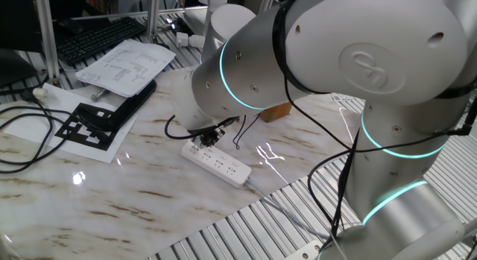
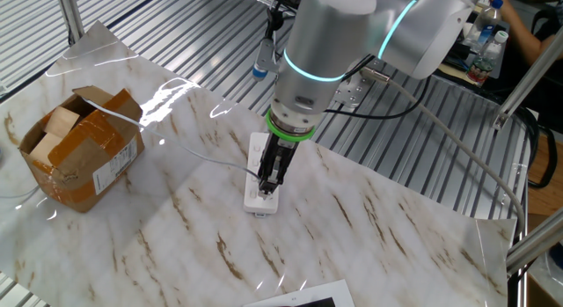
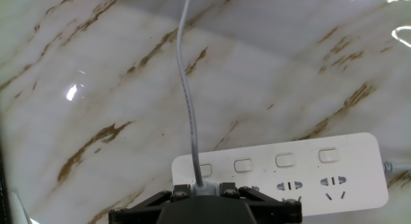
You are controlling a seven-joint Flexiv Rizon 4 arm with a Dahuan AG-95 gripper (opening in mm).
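Observation:
A white power strip (image 3: 347, 172) lies on the marbled table, its switches and sockets facing up. My gripper is over the end socket, away from the strip's own cord. Its black fingertips (image 3: 182, 190) are closed against both sides of a pale plug (image 3: 206, 187), from which a thin grey cable (image 3: 191, 115) runs off. In exterior view 2 the gripper (image 2: 266, 189) reaches down onto the near end of the strip (image 2: 254, 204). Whether the plug's pins are inside the socket is hidden. In exterior view 1 the gripper (image 1: 204, 137) partly covers that end of the strip (image 1: 227, 168).
An open cardboard box (image 2: 79, 157) stands on the table, with the grey cable passing over it. A marker sheet (image 1: 89, 130), papers (image 1: 127, 66) and a black cable (image 1: 52, 122) are off to one side. Bare table surrounds the strip.

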